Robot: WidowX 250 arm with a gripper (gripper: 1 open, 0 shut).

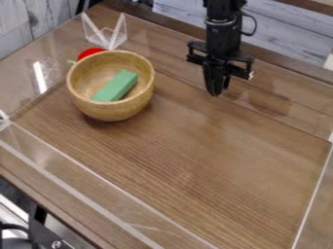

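Observation:
My black gripper (220, 68) hangs over the back of the wooden table (208, 165), right of centre, pointing down; it looks shut, with nothing visible between its fingers, though it is small and dark. A wooden bowl (147, 93) at the left holds a green block (115, 86). A red object (93, 53) lies behind the bowl, partly hidden, apart from my gripper.
White wire-like shapes (108, 29) stand at the back left. The middle and front of the table are clear. The table's back edge runs behind my gripper.

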